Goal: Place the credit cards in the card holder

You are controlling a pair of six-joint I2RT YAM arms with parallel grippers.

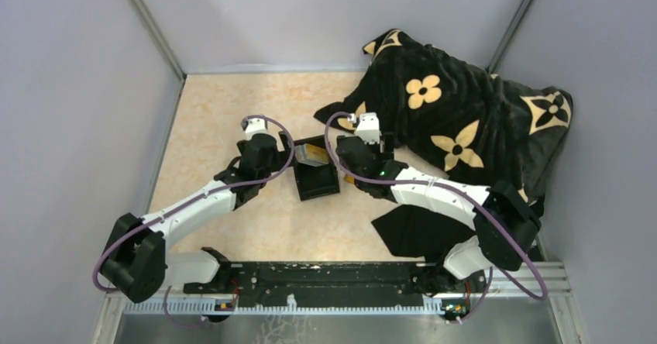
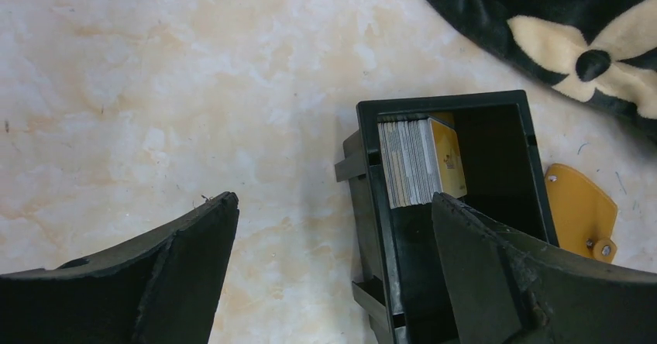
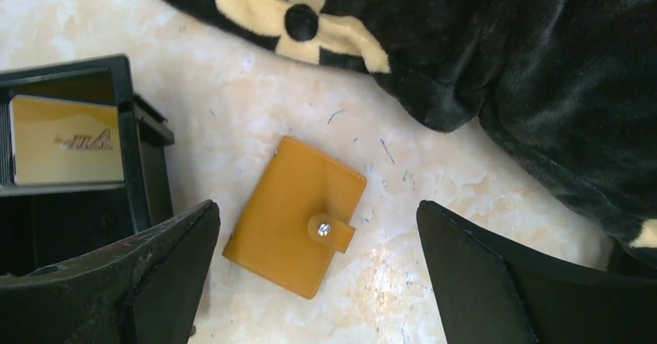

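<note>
An orange-tan card holder [image 3: 298,212] with a snap tab lies on the table between the open fingers of my right gripper, below them; its tab looks fastened. In the left wrist view, part of the card holder [image 2: 581,212] shows right of a black box. Inside that box stand several credit cards [image 2: 408,162] in a row on edge at its far end, the front one gold. My left gripper is open over the table and the box's left wall, holding nothing. The right gripper is empty too.
The black open box [image 1: 318,191] stands mid-table between the two arms. A dark blanket with beige flowers [image 1: 496,119] bunches over the back right. Bare tabletop [image 1: 221,104] stretches across the left and back left.
</note>
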